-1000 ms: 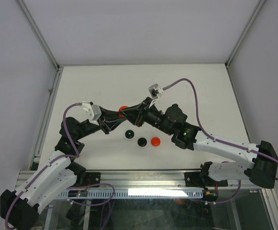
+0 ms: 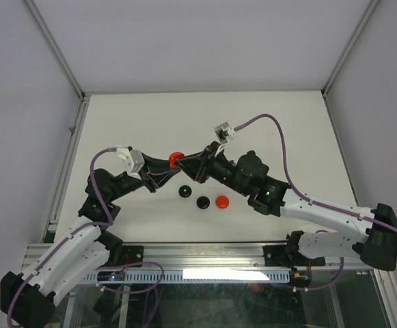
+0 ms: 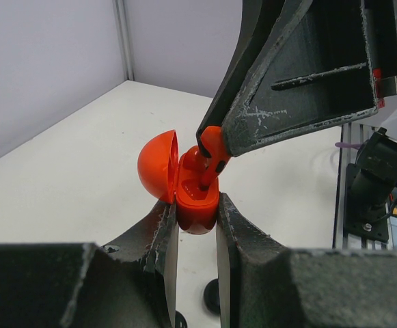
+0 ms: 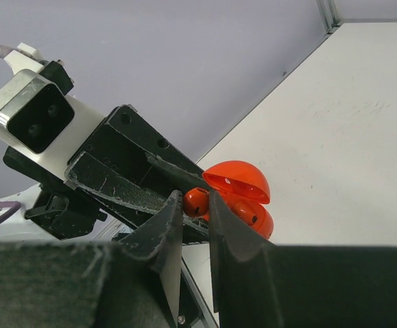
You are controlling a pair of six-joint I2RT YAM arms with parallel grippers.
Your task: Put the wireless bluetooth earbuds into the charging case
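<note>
A red charging case (image 3: 197,208) with its lid (image 3: 156,164) raised is held up between the two grippers over the table. My left gripper is shut on the case's body. In the left wrist view a red earbud (image 3: 214,143) sits at the case's opening, by the dark fingers of my right gripper. In the right wrist view those fingertips are at the earbud, close around it; whether they grip it firmly is hard to tell. The top view shows both grippers meeting near the middle at the case (image 2: 175,158).
On the white table (image 2: 137,116) below lie black discs (image 2: 185,191) (image 2: 203,202) and a red disc (image 2: 222,201). The back of the table is clear. A metal rail (image 2: 184,253) runs along the front edge.
My right gripper and arm have shifted very slightly to the right in the top view. The left arm and the case look unchanged.
</note>
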